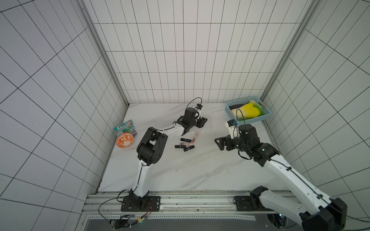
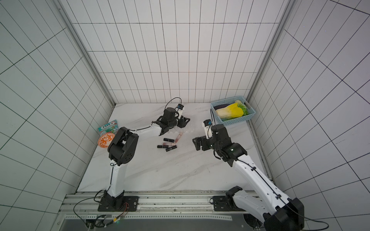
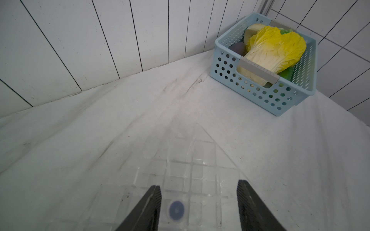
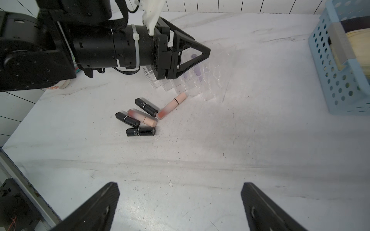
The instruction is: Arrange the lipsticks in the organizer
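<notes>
A clear stepped organizer (image 3: 181,169) lies toward the back middle, partly under my left gripper, which hangs over it with its fingers apart and nothing between them. In the right wrist view, three black lipsticks (image 4: 140,131) and two pink tubes (image 4: 171,106) lie loose on the table in front of the organizer. My right gripper is open and empty, raised to the right of the lipsticks.
A blue basket (image 4: 327,73) of vegetables stands at the back right. An orange round item (image 1: 124,140) and a colourful packet lie at the far left. The front of the table (image 4: 192,161) is clear.
</notes>
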